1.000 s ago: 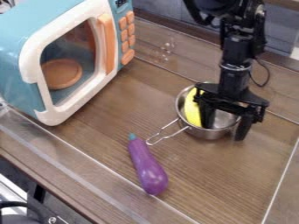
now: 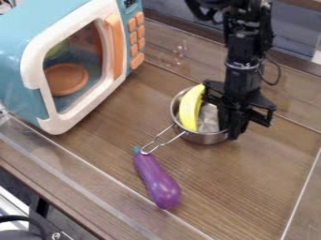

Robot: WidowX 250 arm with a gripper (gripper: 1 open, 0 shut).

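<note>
A small steel pot [image 2: 201, 134] with a long wire handle sits on the wooden counter, a yellow banana [image 2: 190, 105] inside it along the left side. The black gripper [image 2: 228, 112] is at the pot's right side, partly over its rim; its fingertips are dark and overlap the pot, so what is between them cannot be made out. A purple eggplant [image 2: 157, 179] lies on the counter near the end of the pot's handle.
A toy microwave [image 2: 38, 98] with an open front and an orange plate inside stands at the left. The counter [image 2: 257, 192] is clear to the lower right. Its front edge runs along the lower left.
The gripper has shifted slightly left along with the pot and the banana, showing more of the banana. The banana now appears more upright along the pot's left side.
</note>
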